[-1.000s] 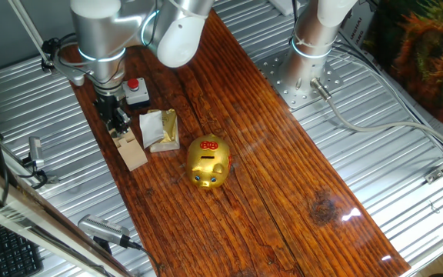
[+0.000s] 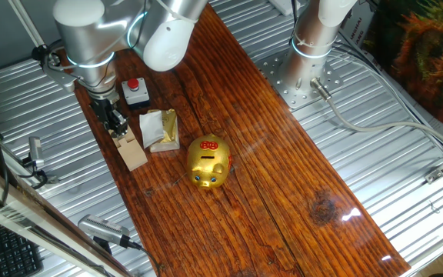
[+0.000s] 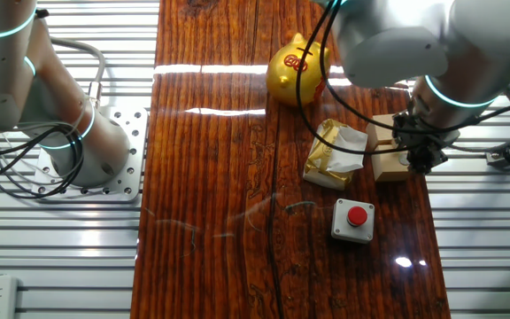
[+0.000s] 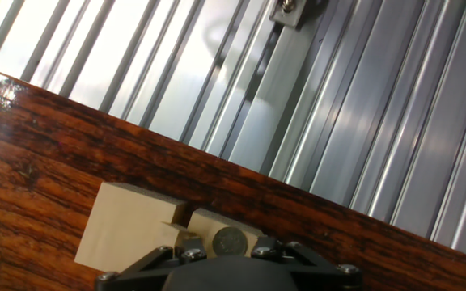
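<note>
A pale wooden block (image 4: 132, 226) with a notch lies at the table's edge. On it, a round coin (image 4: 230, 242) shows face-on in the wrist view, and part of a gripper finger sits to its left. My gripper is right at the block, its two black fingertips apart on either side of the coin; whether they touch it cannot be made out. In exterior view 1 the dark gripper (image 2: 117, 129) covers the block's upper end. A gold piggy bank (image 2: 208, 163) with a dark slot on top stands farther along the table.
Beside the block lies a gold and white packet (image 2: 160, 129). A red-buttoned box (image 2: 135, 92) is close to my wrist. Black cables (image 3: 312, 97) loop in front of exterior view 2. The table (image 2: 283, 185) is bare beyond the piggy bank.
My arm's wrist has swung left and tilted in exterior view 1, while the fingertips stay at the block. The block, packet and piggy bank have not moved.
</note>
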